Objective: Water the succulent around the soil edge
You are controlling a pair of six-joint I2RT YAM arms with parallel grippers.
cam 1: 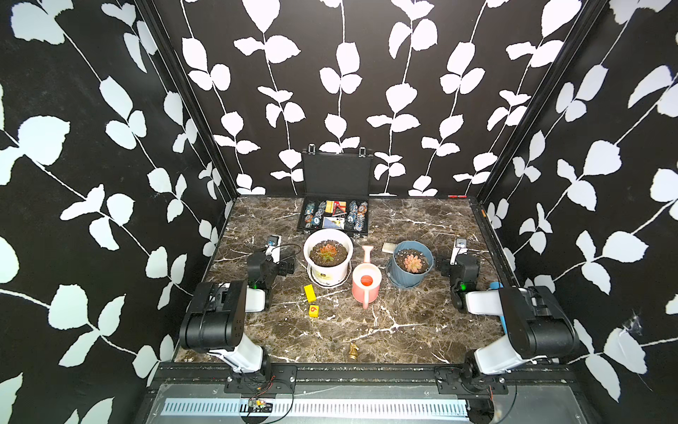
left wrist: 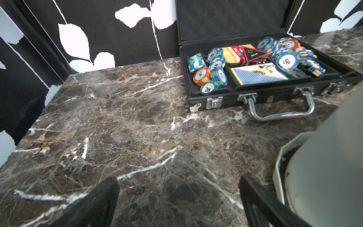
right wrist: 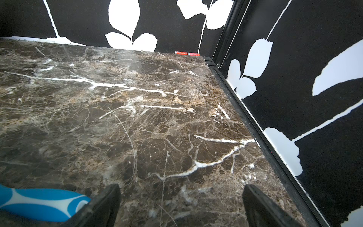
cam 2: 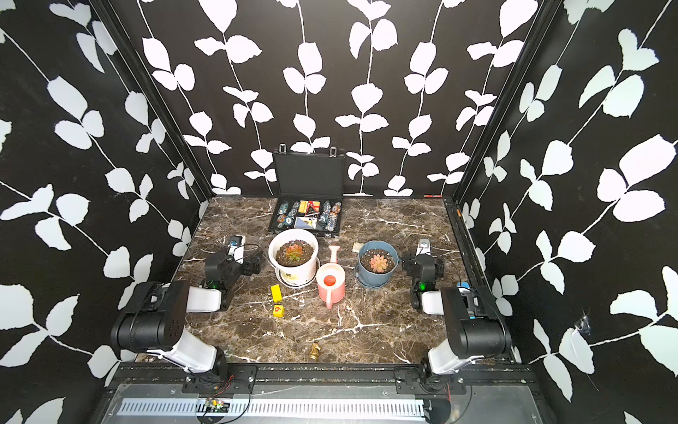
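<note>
A pink watering can stands mid-table between two potted succulents, its handle toward the front. To its left is a white pot on a saucer, with a red-green succulent in soil; to its right is a blue pot with a pink succulent. My left gripper is open and empty, just left of the white pot, which fills the right of the left wrist view. My right gripper is open and empty, to the right of the blue pot.
An open case of chips and cards stands at the back. Yellow pieces, a small brass-coloured object and a brush lie about. A blue-handled object lies by my right gripper. The back left corner is clear, but red markers lie at the back right corner.
</note>
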